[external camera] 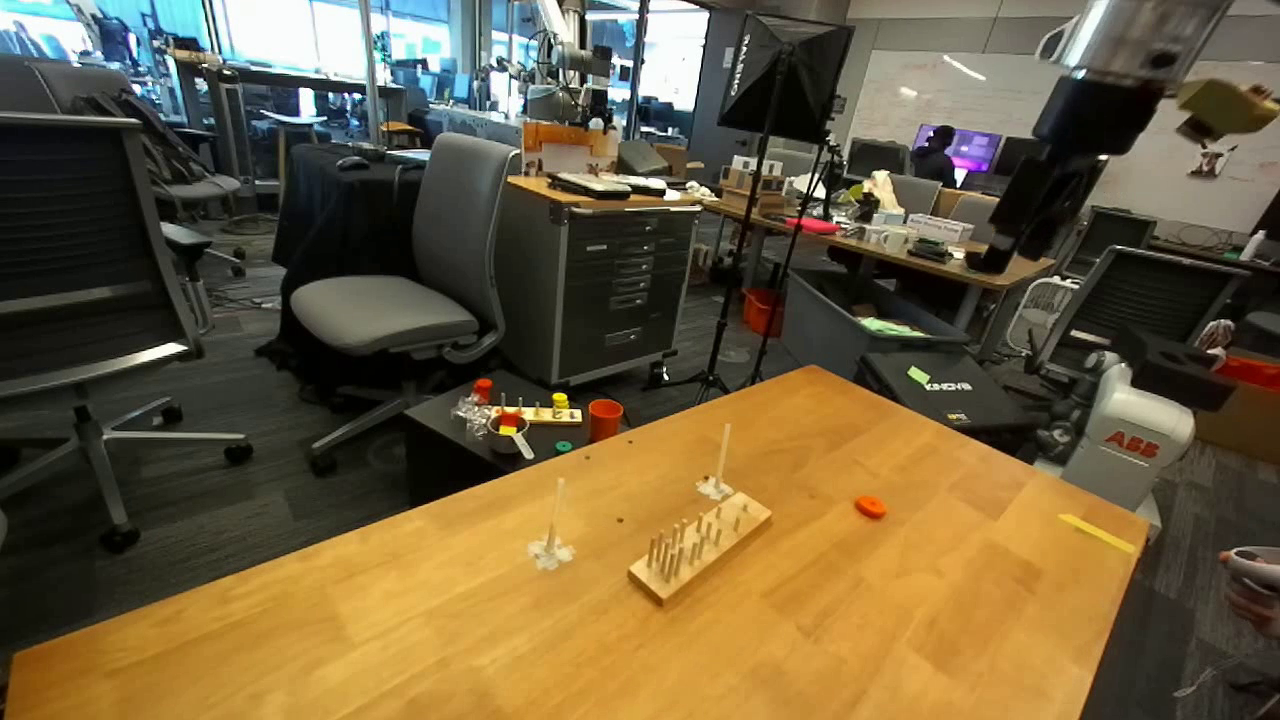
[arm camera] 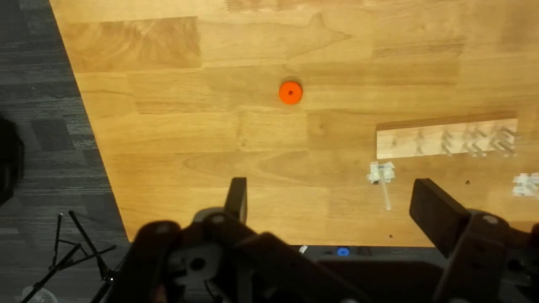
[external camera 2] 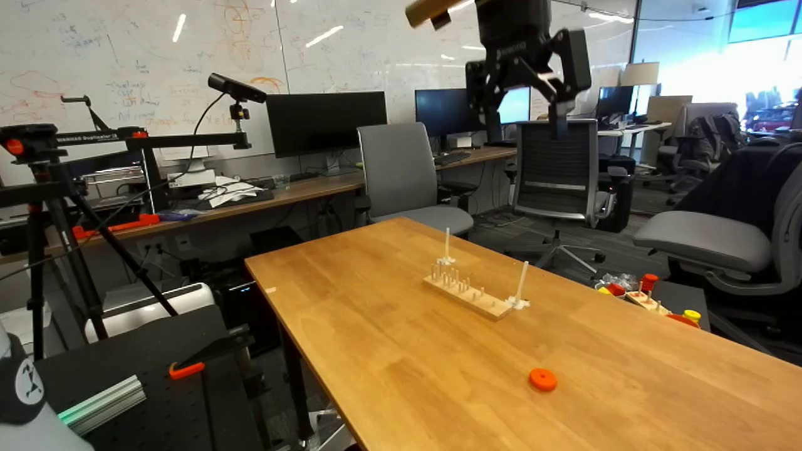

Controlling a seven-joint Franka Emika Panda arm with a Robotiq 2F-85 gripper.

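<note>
A small orange ring (arm camera: 290,93) with a hole in its middle lies flat on the wooden table (arm camera: 212,131). To its right in the wrist view is a wooden peg board (arm camera: 404,143) with rows of short upright pegs. Two thin pale rods stand beside the board, taped down at their feet: one rod (external camera: 723,456) near its end, the other rod (external camera: 555,516) farther left. High above the table hangs my gripper (external camera 2: 524,131), its fingers spread wide with nothing between them. The wrist view shows both fingers well apart over the table's edge.
A low black stand beside the table carries a second peg board (external camera: 540,415) and an orange cup (external camera: 605,419). Yellow tape (external camera: 1096,533) marks the table's right corner. Most of the tabletop is bare around the ring.
</note>
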